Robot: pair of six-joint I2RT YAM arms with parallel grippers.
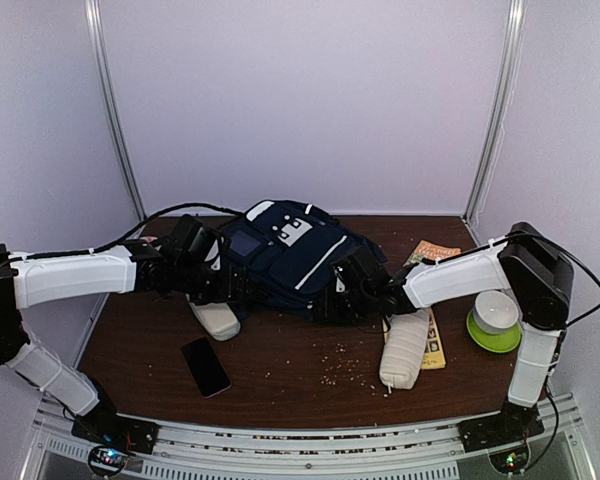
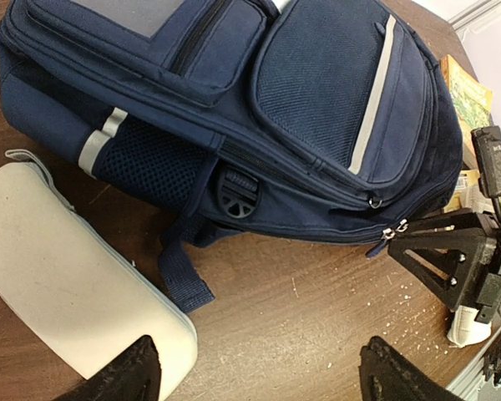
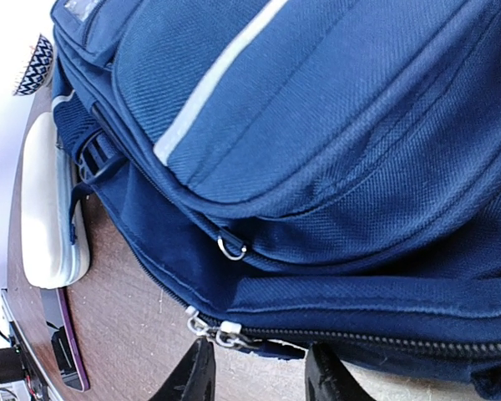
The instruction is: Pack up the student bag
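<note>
The navy backpack [image 1: 295,255] lies on the table, its striped front pocket facing up. At its near edge, two silver zipper sliders [image 3: 227,334] sit close together on the black zipper, with a dark blue pull tab [image 3: 277,349]. My right gripper is at that edge, fingers apart, the tab reaching across the gap between them; no grip on it shows. My left gripper stands open over bare table in front of the bag, beside a white case [image 2: 75,276], nothing between its fingers.
A dark phone [image 1: 206,366] lies at front left. On the right are a long white pouch [image 1: 404,350], books [image 1: 433,347] partly under it, and a white bowl [image 1: 496,310] on a green plate [image 1: 492,339]. Crumbs [image 1: 342,368] dot the otherwise clear front middle.
</note>
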